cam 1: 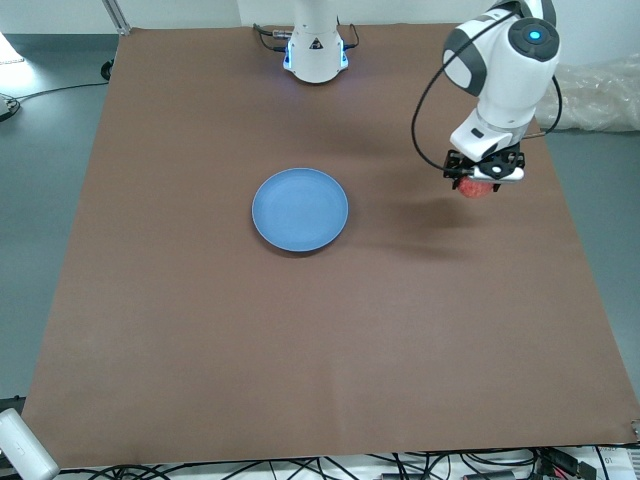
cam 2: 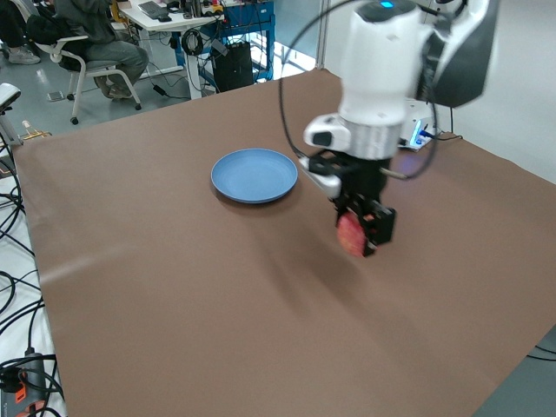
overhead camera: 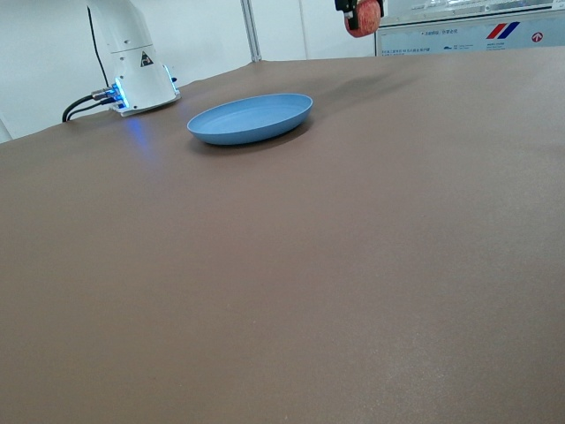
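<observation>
My gripper hangs above the right part of the brown table, shut on a red, round, apple-like object, also visible at the top edge of the top view. A plain blue plate lies empty on the table, left of the gripper in the left view and behind it in the right view.
A white robot base with cables stands at the far edge of the table, beyond the plate. Most of the tabletop is bare. Cables and equipment run along one edge outside it.
</observation>
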